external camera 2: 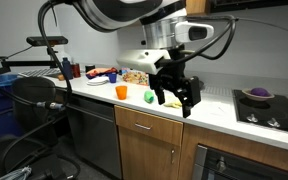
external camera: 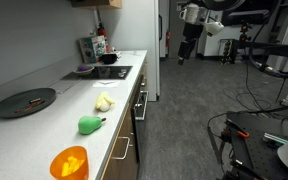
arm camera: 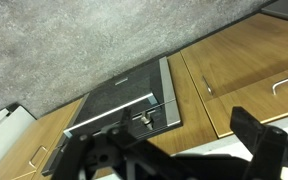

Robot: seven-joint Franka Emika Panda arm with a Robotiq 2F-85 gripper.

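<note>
My gripper (external camera 2: 174,104) hangs in front of the counter in exterior view 2. In the wrist view its dark fingers stand well apart, so the gripper is open with nothing between them. On the white counter (external camera: 86,146) lie an orange bowl (external camera: 60,166) with yellow contents, a green object (external camera: 90,125) with a white end, and a pale yellow item (external camera: 104,102). A dark round pan (external camera: 24,103) rests near the wall. The purple item (external camera 2: 259,92) sits in a small bowl on the black stovetop (external camera 2: 274,109). My gripper touches none of them.
Below the counter are wooden cabinet fronts (arm camera: 251,95) with metal handles and a built-in appliance (arm camera: 127,100). Grey floor (external camera: 174,130) lies open beside the counter. More kitchen items crowd the counter's far left in exterior view 2.
</note>
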